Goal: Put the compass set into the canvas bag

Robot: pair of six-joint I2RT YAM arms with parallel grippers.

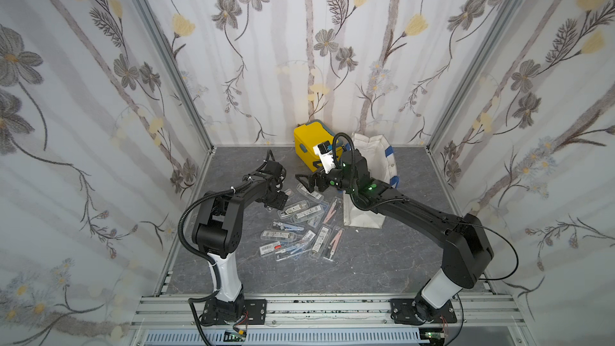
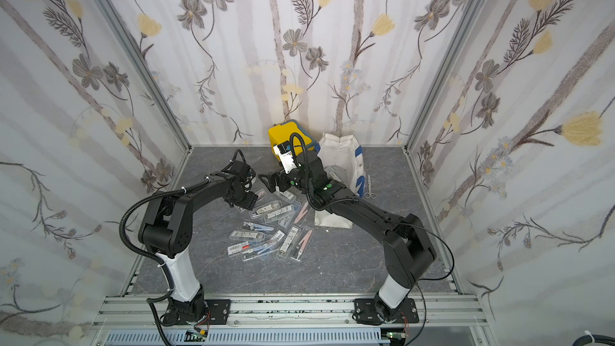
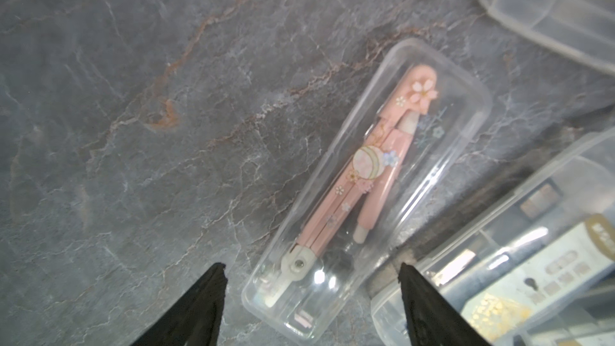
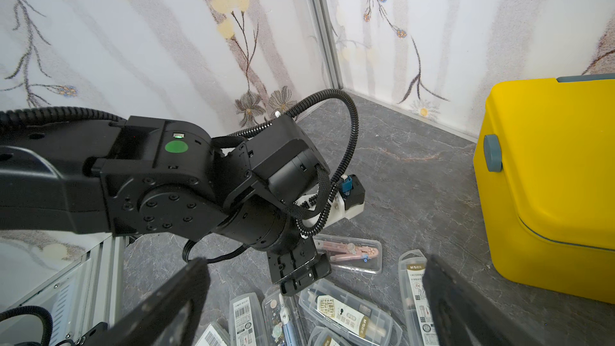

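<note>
Below my left gripper lies a clear case with a pink compass set (image 3: 358, 185), flat on the grey table; the gripper is open, its fingertips on either side of the case's near end in the left wrist view. Nothing is held. Several similar clear cases, such as the one with a pink compass (image 1: 333, 243), lie scattered in mid-table. My right gripper is open and empty, hovering over the table between the cases and the yellow box. The white canvas bag (image 1: 364, 214) with blue trim stands behind the right arm, which hides part of it.
A yellow box (image 4: 551, 185) stands at the back, close to the right gripper. Another clear case (image 3: 525, 250) lies just right of the pink set. Scissors (image 2: 369, 187) lie right of the bag. The table's front strip is clear.
</note>
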